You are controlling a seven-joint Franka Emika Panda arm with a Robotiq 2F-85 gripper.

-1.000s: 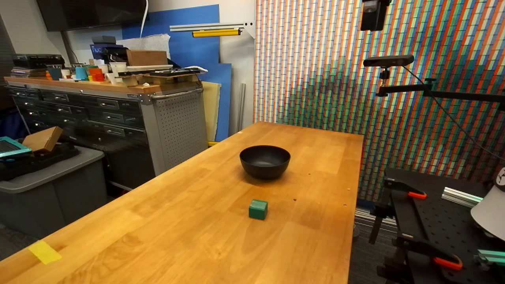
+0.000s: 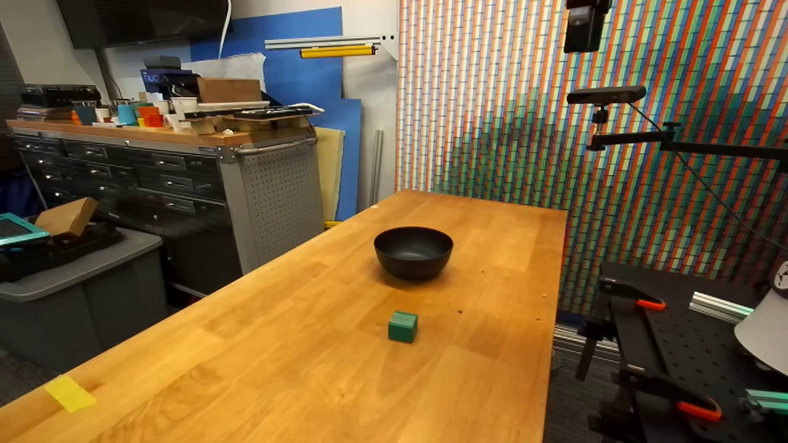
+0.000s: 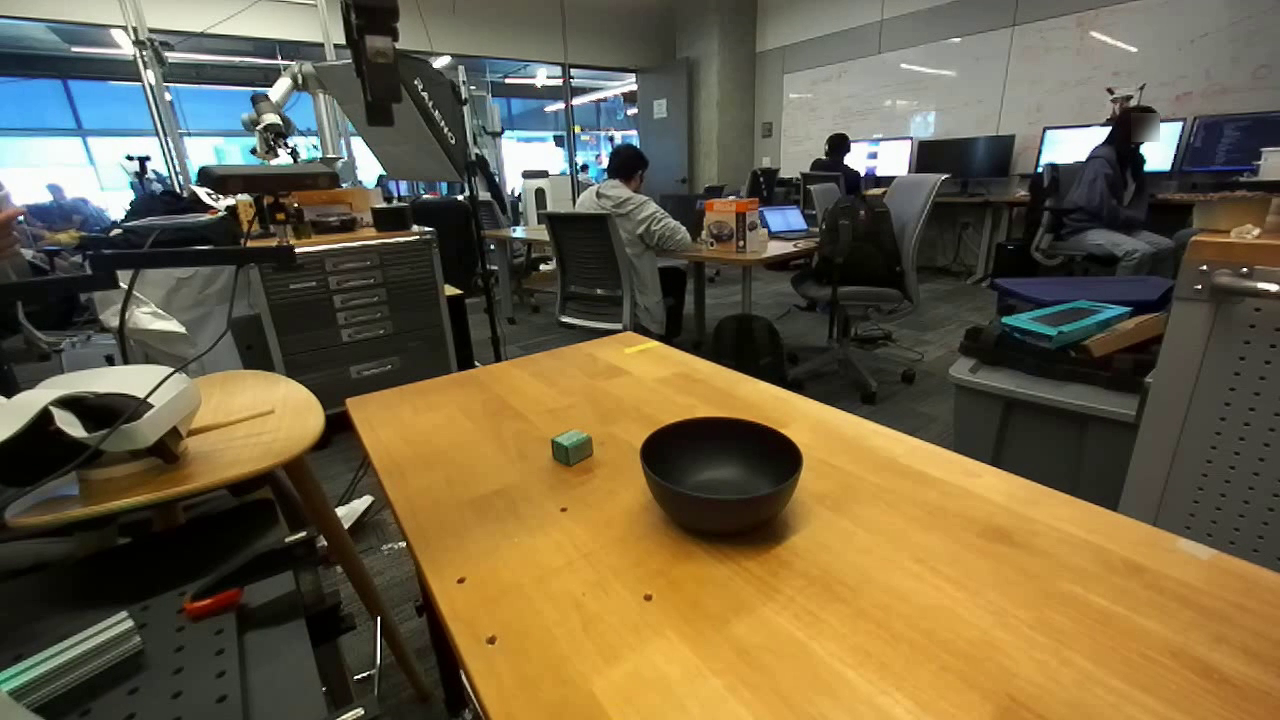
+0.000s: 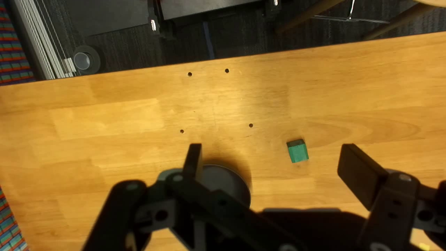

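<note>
A small green block (image 2: 402, 327) sits on the wooden table, apart from a black bowl (image 2: 414, 253). From the other side, the same block (image 3: 571, 448) appears left of the bowl (image 3: 721, 475). My gripper is open high above the table, its two dark fingers wide apart with nothing held. Looking down, I find the block (image 4: 298, 151) within the gap between the fingers, far below them. The bowl (image 4: 225, 184) is partly hidden behind the left finger and the gripper's body. In exterior view 1 only a dark end of the arm's hardware shows at the top edge.
Bare tabletop (image 2: 295, 347) surrounds the block and bowl. A camera on a bracket (image 2: 606, 95) stands off the table's right side, above a black cart (image 2: 679, 332). Yellow tape (image 2: 70, 392) marks the near left edge.
The dark hardware at the top of exterior view 1 is slightly lower now. Block and bowl have not moved.
</note>
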